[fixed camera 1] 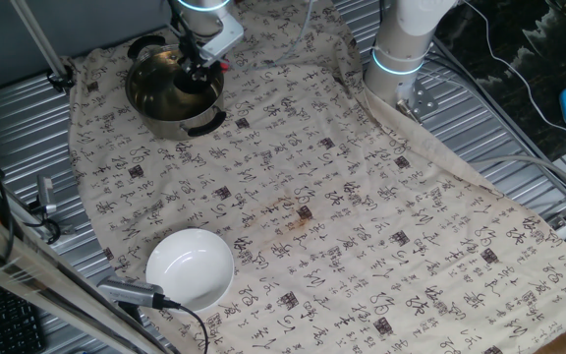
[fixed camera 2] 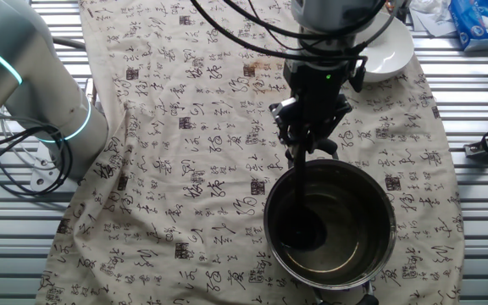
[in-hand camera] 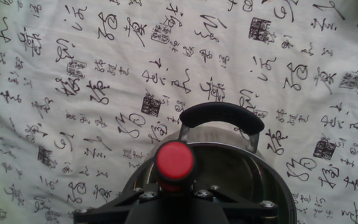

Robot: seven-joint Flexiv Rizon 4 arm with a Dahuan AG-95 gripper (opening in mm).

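A steel pot [fixed camera 2: 382, 182] with black handles stands on the cloth, at the upper left in exterior view 1. My gripper [fixed camera 2: 305, 134] is above its rim, shut on a black ladle [fixed camera 2: 300, 185]. The ladle's dark bowl is inside the pot, against the side nearer the robot base in exterior view 2. In the wrist view the red end of the handle [in-hand camera: 175, 159] rises between the fingers, whose tips are hidden behind it. Whether the bowl holds anything cannot be made out. A white bowl [fixed camera 1: 191, 265] lies empty at the lower left of the cloth.
Patterned cloth [fixed camera 1: 342, 236] covers the table with some folds, and its middle is bare. A camera [fixed camera 1: 134, 292] with a cable overlaps the white bowl's edge in exterior view 1. A blue tissue pack [fixed camera 2: 479, 25] lies at the far corner.
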